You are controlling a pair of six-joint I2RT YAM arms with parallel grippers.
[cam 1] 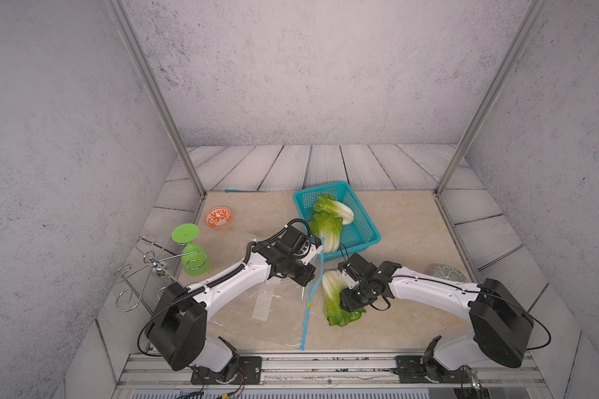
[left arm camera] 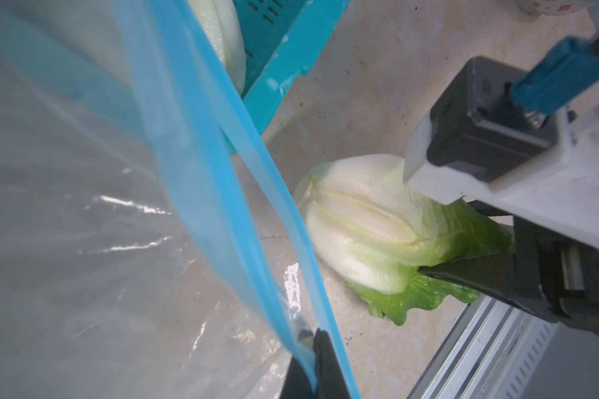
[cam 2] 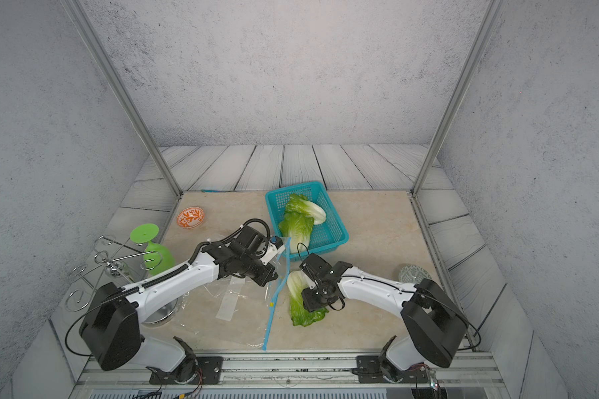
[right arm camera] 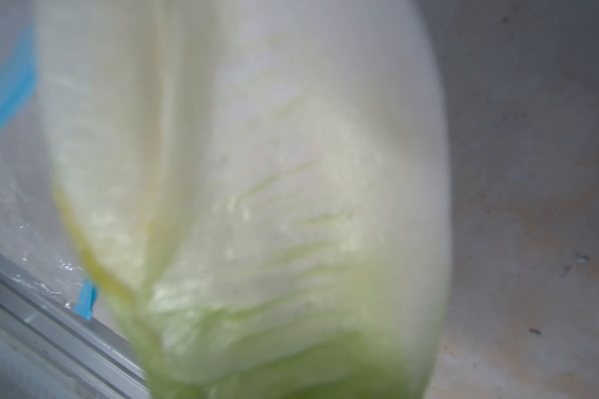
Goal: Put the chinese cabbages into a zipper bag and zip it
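My left gripper is shut on the blue zip edge (left arm camera: 199, 166) of the clear zipper bag (left arm camera: 113, 279), lifting it. My right gripper (cam 1: 349, 292) reaches down over a chinese cabbage (left arm camera: 359, 212) on the table, right of the bag; a dark finger (left arm camera: 466, 272) lies against its leafy end, and whether it grips is unclear. The cabbage fills the blurred right wrist view. More cabbages (cam 1: 329, 219) lie in the teal basket (cam 1: 372, 236) behind.
An orange bowl (cam 1: 218, 216) sits back left, a wire rack (cam 1: 139, 279) and green item (cam 1: 195, 259) at the left edge. The table's back right is clear.
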